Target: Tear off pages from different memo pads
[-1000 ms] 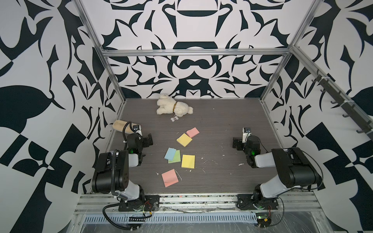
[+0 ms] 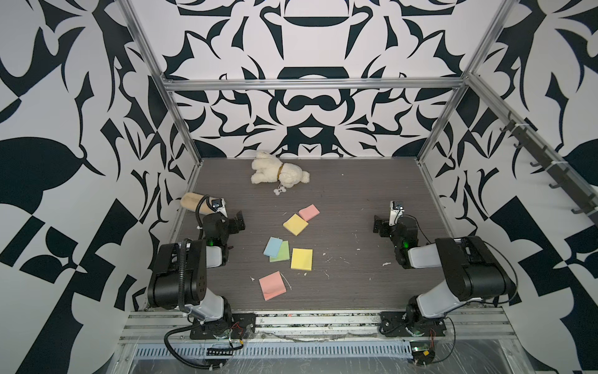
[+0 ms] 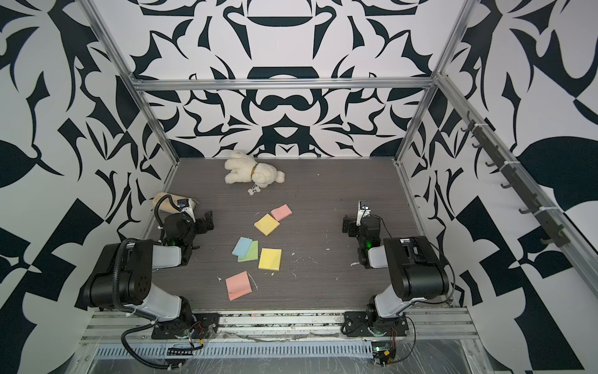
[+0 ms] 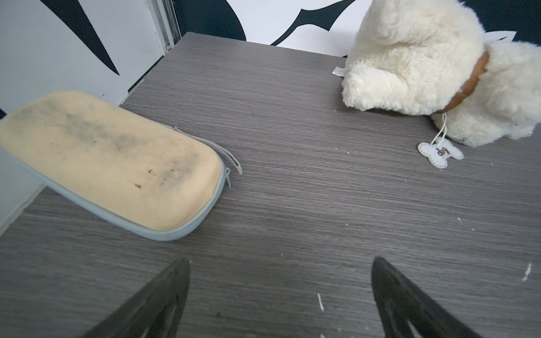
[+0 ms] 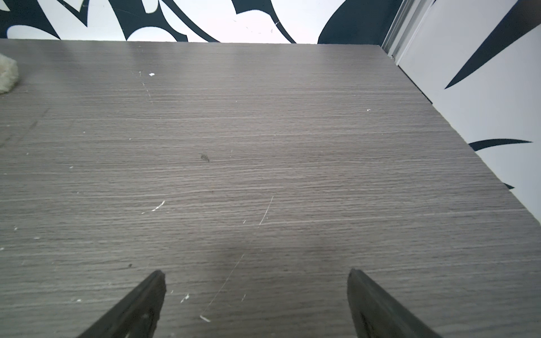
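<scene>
Several memo pads and sheets lie on the middle and left of the table. A small pink one [image 2: 309,212] touches or lies close to a yellow one [image 2: 295,224] turned at an angle. Nearer, a blue one [image 2: 272,246] overlaps a green one [image 2: 281,251], and a larger yellow one [image 2: 301,259] lies just right of them. A pink sheet [image 2: 272,285] is nearest the front edge. Left of the pads, my left gripper is open and empty. My right gripper, well to their right, is open too, with only bare table between its fingers.
At the back left lies a white plush dog [image 3: 254,171] with a bone tag. A beige zip case [image 4: 112,163] rests against the left wall, close to my left gripper. White scraps dot the table [image 5: 253,140]; its right half is otherwise clear.
The right gripper has shifted very slightly over the last second. The left arm has shifted very slightly too; pads and other objects look unchanged.
</scene>
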